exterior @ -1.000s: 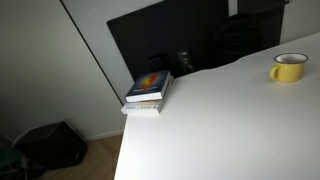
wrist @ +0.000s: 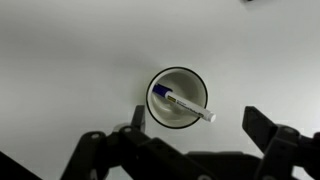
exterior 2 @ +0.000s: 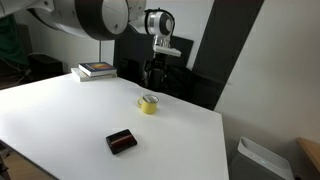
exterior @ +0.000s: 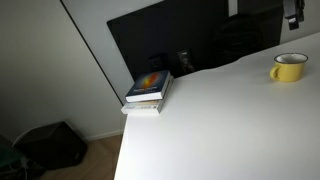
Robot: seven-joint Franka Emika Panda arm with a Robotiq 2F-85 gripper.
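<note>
A yellow mug with a dark rim stands upright on the white table, its handle toward the left in exterior view 1. From above, in the wrist view, a white marker with a blue end leans inside the mug, its other end over the rim. My gripper is open above the mug, with one finger to each side in that view and nothing held. Exterior view 2 has the mug below the arm; the fingertips are hard to make out there against the dark background.
A black block-like object lies on the table nearer the camera in exterior view 2. Stacked books rest at the table's far-left corner. A white bin stands beyond the right table edge. Much of the tabletop is clear.
Part of the gripper has come into exterior view 1 at the upper right, above the mug; it was absent about a second ago. The mug and books have not moved.
</note>
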